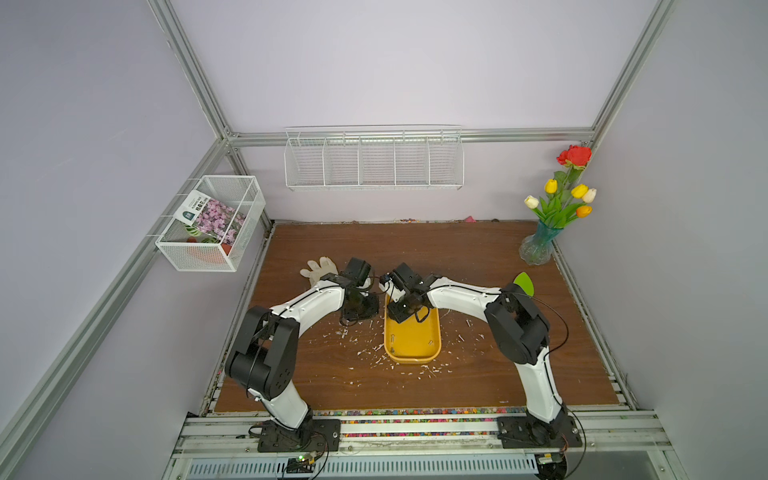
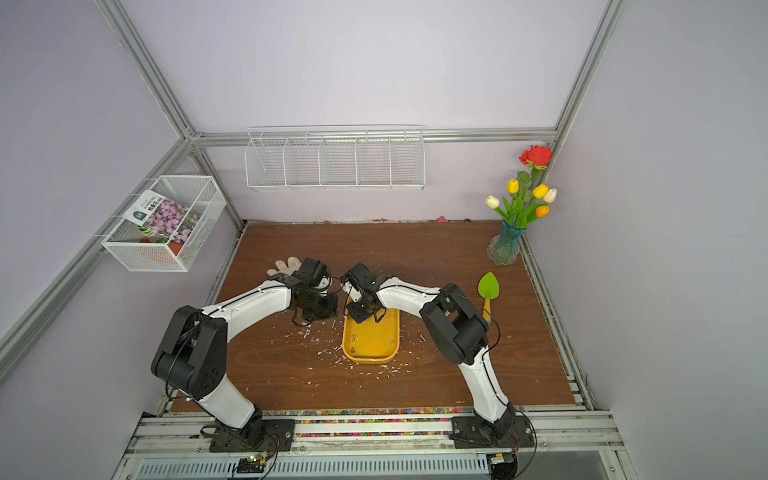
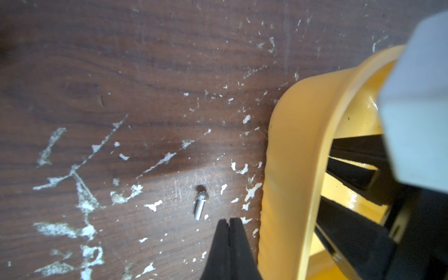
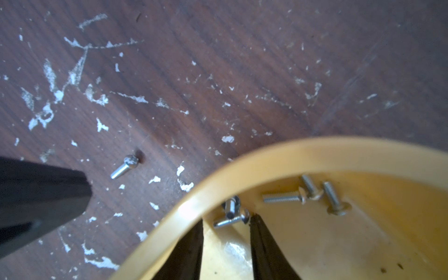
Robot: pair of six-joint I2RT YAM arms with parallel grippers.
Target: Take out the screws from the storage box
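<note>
The yellow storage box (image 1: 413,344) stands mid-table. In the right wrist view several screws lie inside it: two crossed ones (image 4: 230,222) by the wall, and others (image 4: 334,199) further right. My right gripper is inside the box, open, its fingertips on either side of the crossed screws without closing on them. A single screw (image 4: 124,166) lies on the table outside the box. My left gripper is shut with nothing visible between its fingers, over the table beside the box wall (image 3: 294,163), close to that loose screw (image 3: 200,205).
White paint scraps (image 3: 86,200) dot the wood around the box. A white glove (image 1: 320,268) lies behind the left arm. At the right are a green trowel (image 2: 488,285) and a vase (image 1: 536,248). The table's back strip has a small pink item at its edge.
</note>
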